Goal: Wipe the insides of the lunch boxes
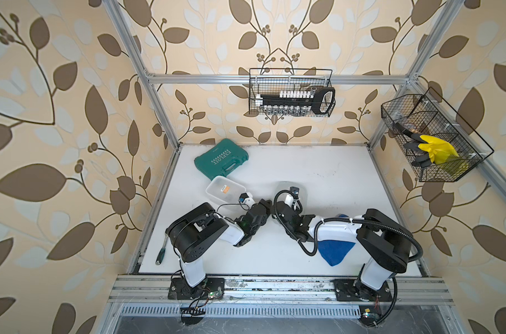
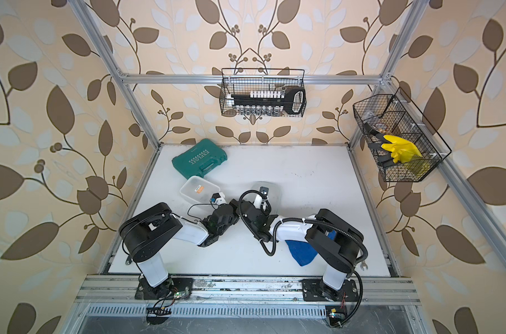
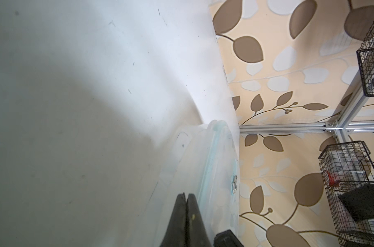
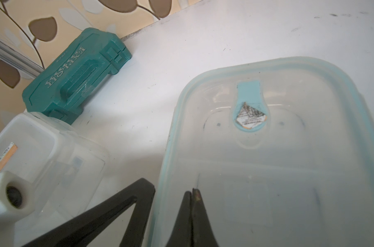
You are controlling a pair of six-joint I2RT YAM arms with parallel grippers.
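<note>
A clear lunch box with an orange-white label (image 1: 224, 188) stands on the left side of the table; its near end is partly behind my left arm. A second translucent box with turquoise edging (image 4: 294, 63) fills much of the right wrist view, a stickered turquoise tab on its top surface. My right gripper is shut over this box, with nothing showing between its fingers. The left gripper, also shut and empty, is at the side of the turquoise-edged box (image 3: 209, 164). A blue cloth (image 1: 336, 251) lies partly beneath my right forearm.
Behind the left box sits a green case (image 1: 221, 158). A screwdriver (image 1: 161, 255) rests at the left edge and a wrench (image 2: 364, 265) at the right. Both arms nearly meet mid-table; the back right of the table is clear.
</note>
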